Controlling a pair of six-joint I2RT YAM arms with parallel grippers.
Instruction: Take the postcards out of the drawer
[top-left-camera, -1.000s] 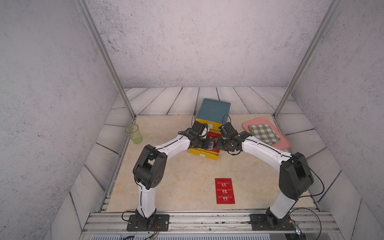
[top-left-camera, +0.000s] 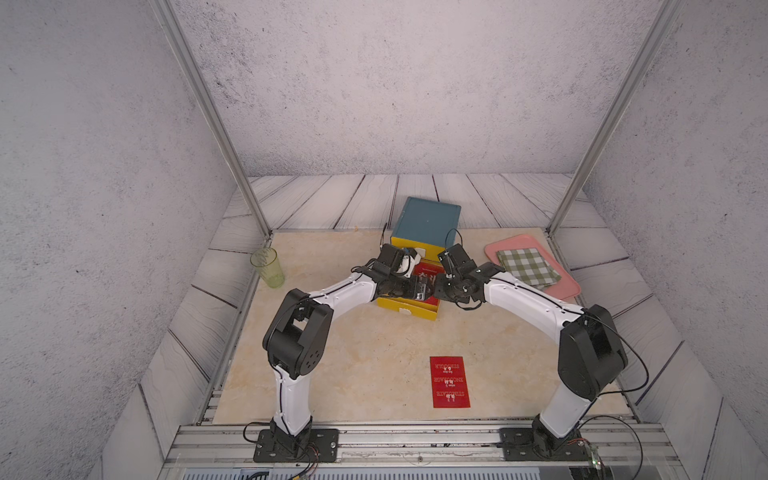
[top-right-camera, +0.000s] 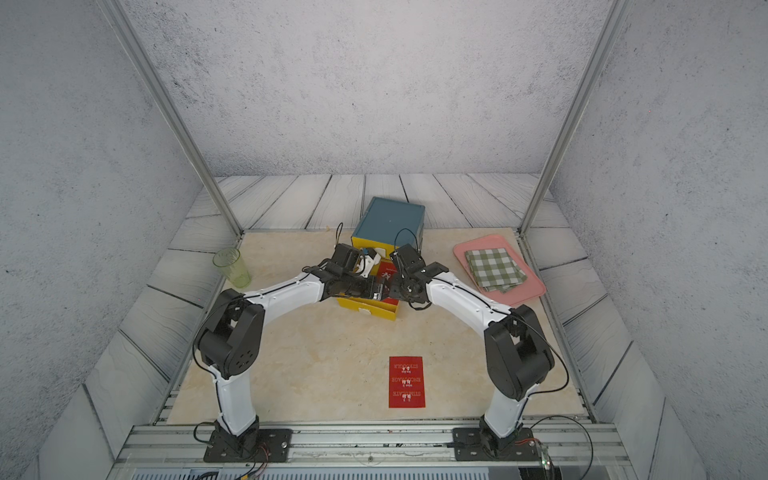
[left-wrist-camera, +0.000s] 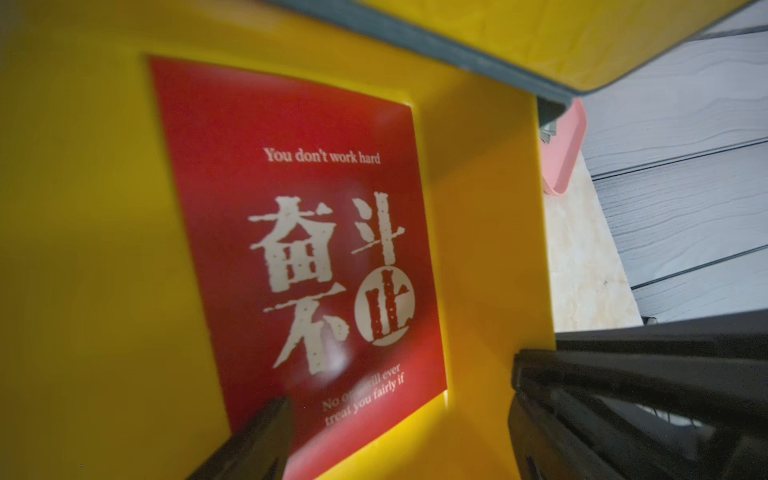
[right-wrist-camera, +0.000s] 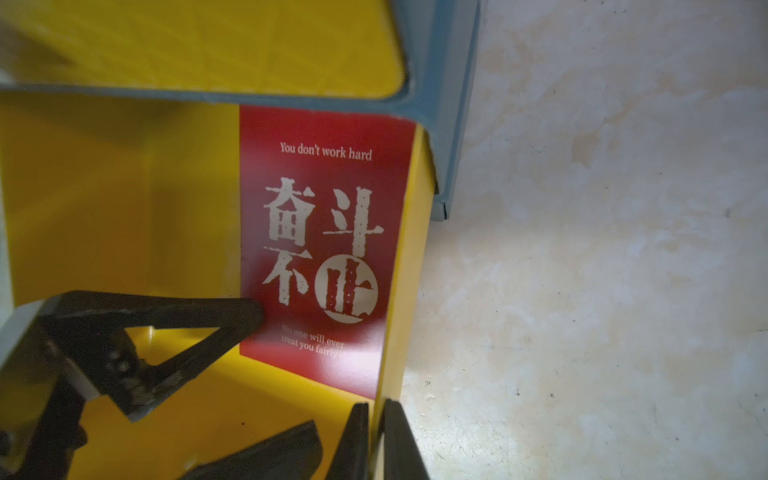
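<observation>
A blue cabinet (top-left-camera: 426, 216) with yellow drawers has its lower drawer (top-left-camera: 404, 310) pulled out. A red postcard, printed with white characters, lies on the drawer's floor against its right side, also seen in the left wrist view (left-wrist-camera: 296, 208). My left gripper is open over the drawer's inside, fingertips near the postcard, nothing between them. My right gripper is shut on the drawer's right wall, whose rim runs between its fingertips. Another red postcard (top-left-camera: 449, 382) lies flat on the table at the front.
A green glass (top-left-camera: 268, 270) stands at the left. A pink tray (top-left-camera: 566, 284) with a checked cloth (top-left-camera: 528, 266) lies at the right. The front middle of the table is clear around the loose card. Both grippers are close together.
My left gripper has shifted very slightly over the drawer; my right arm, the drawer and the postcard on the table look unchanged.
</observation>
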